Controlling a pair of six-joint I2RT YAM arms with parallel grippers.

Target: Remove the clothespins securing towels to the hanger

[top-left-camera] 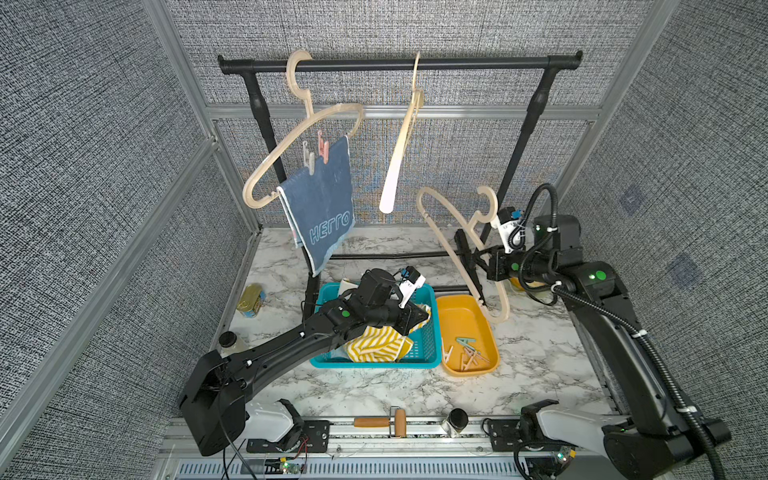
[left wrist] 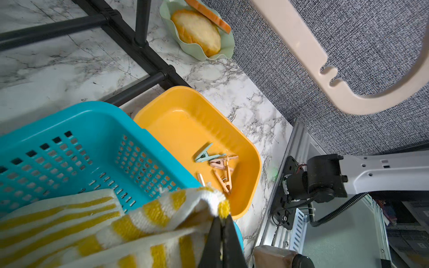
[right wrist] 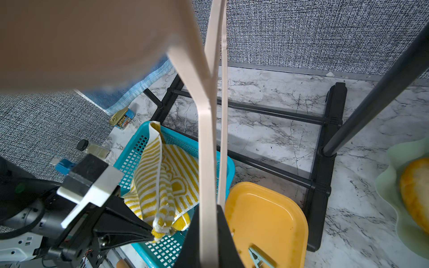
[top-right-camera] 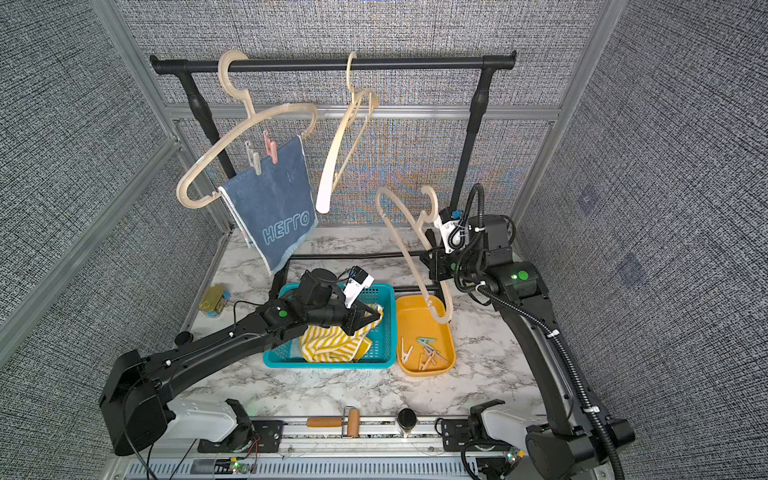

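Note:
A blue towel (top-left-camera: 321,212) hangs over the left hanger (top-left-camera: 281,146), with a grey clothespin (top-left-camera: 310,165) and a pink clothespin (top-left-camera: 324,152) on its upper edge. Inside the teal basket (top-left-camera: 434,336) lies a yellow-striped towel (top-left-camera: 376,345). My left gripper is shut on a corner of that striped towel, above the basket's right part. At the right, a bare hanger (top-left-camera: 448,232) is off the rail, tilted, with my right gripper (top-left-camera: 482,257) shut on it; in the right wrist view its bar (right wrist: 207,178) runs across the fingers.
An orange tray (top-left-camera: 460,312) with several loose clothespins (top-left-camera: 470,356) stands beside the basket, beneath the held hanger. Another bare hanger (top-left-camera: 402,148) hangs on the rail (top-left-camera: 480,64). A bowl of bread (left wrist: 196,33) sits near the right wall.

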